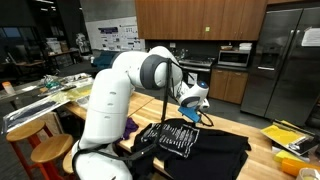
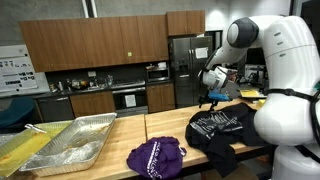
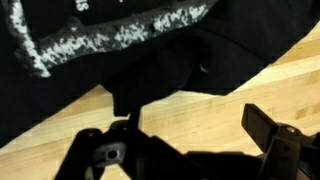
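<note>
A black cloth with white lettering (image 1: 215, 142) lies spread and rumpled on the wooden table; it also shows as a dark heap (image 2: 225, 122) in exterior view 2. My gripper is open above the cloth's edge. In the wrist view, the left finger (image 3: 128, 132) overlaps a dark fold, and the right finger (image 3: 262, 126) is over bare wood. Nothing is held between the fingers. The white lettering (image 3: 120, 38) runs across the upper left of the wrist view. Whether the fingertips touch the cloth cannot be told.
A purple cloth (image 2: 157, 158) lies on the table, apart from the black one. Large foil trays (image 2: 78, 140) stand at the left in exterior view 2. Yellow packages (image 1: 290, 137) sit at the right in exterior view 1. Bare table shows around the black cloth.
</note>
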